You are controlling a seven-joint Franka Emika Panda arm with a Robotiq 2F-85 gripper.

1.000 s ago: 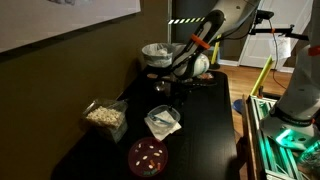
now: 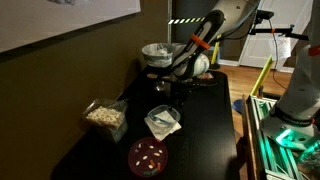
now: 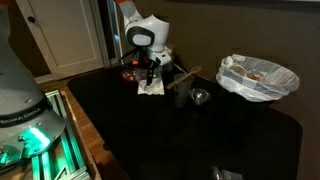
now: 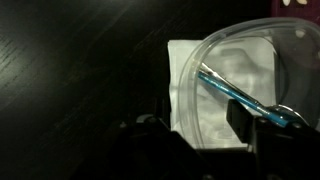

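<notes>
A clear plastic container [image 4: 186, 92] sits on a white napkin [image 4: 182, 52]. Inside it lies a shiny metal utensil with a blue part [image 4: 235, 93]. The wrist view shows my gripper open, its dark fingers apart on either side of the container's near-left rim. Whether they touch the rim I cannot tell. In exterior view 1 the gripper [image 2: 180, 94] is dark and small, just beyond the container [image 2: 161, 120]. From exterior view 2 it hangs by the napkin [image 3: 151, 86], and the container is hard to make out.
A red plate [image 2: 147, 157] with small pieces on it stands near the container. A bag of pale bits [image 2: 105, 118] is by the wall. A white-lined basket [image 3: 255, 77], a clear cup [image 3: 182, 94] and a metal bowl [image 3: 200, 97] stand farther off. Much of the black table is bare.
</notes>
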